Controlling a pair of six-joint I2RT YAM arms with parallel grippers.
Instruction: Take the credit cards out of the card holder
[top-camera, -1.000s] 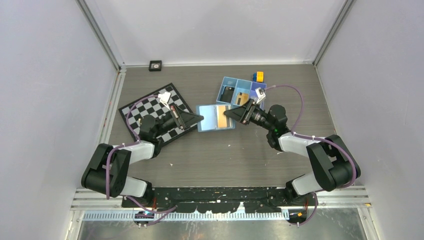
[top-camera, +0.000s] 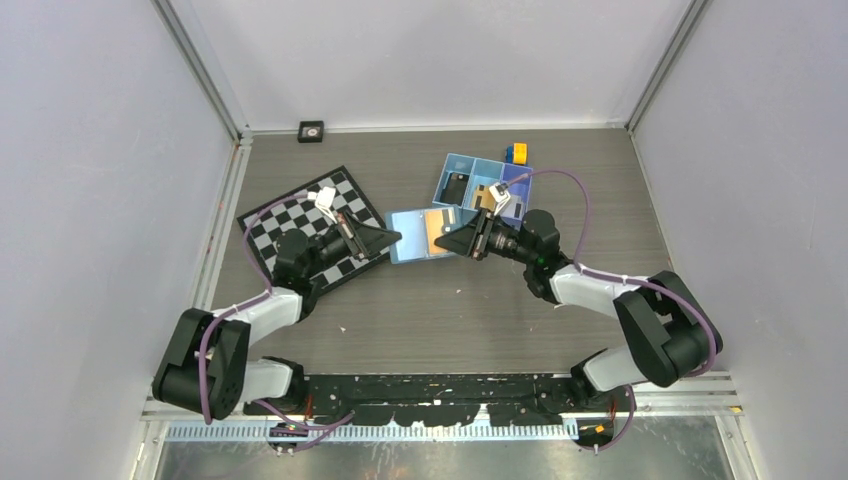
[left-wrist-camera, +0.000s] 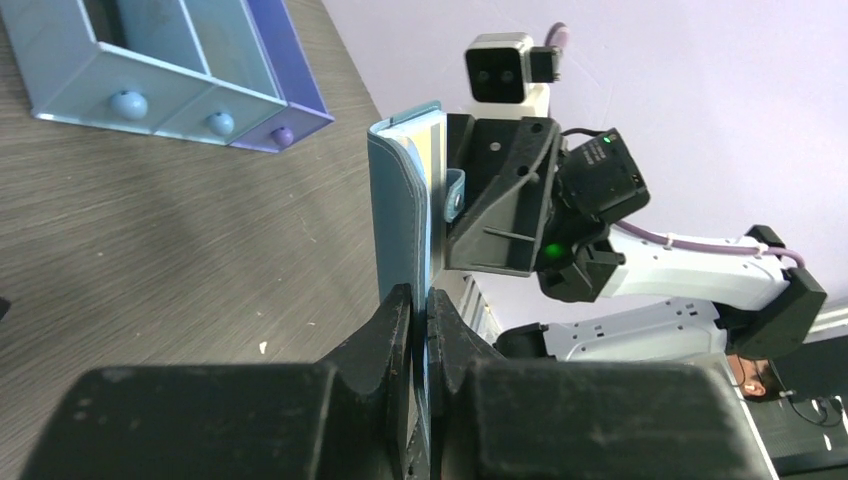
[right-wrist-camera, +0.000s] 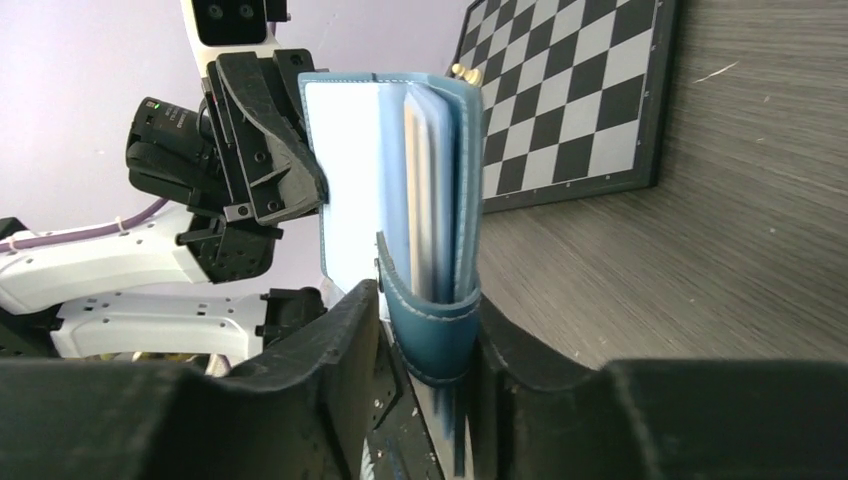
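The blue card holder (top-camera: 408, 225) hangs opened out between my two arms, its cards (top-camera: 436, 232) showing a tan face at its right half. In the left wrist view the holder (left-wrist-camera: 392, 200) stands edge-on, and my left gripper is shut on its left edge. From the right wrist view, several stacked cards (right-wrist-camera: 428, 160) sit in the holder behind its strap (right-wrist-camera: 430, 325). My right gripper has its fingers on both sides of the strap end; whether they press on it cannot be told. The cards' lower ends are hidden.
Behind the holder stands a blue compartment tray (top-camera: 455, 160) with a black card and a gold card inside. A yellow-and-blue block (top-camera: 517, 154) is at its back. The chessboard (top-camera: 345, 185) lies under my left arm. Free table stretches in front.
Over the last second both arms and the holder shifted slightly left. Since about a second ago, my right gripper has moved a little further left; the left has also moved a little left and down.
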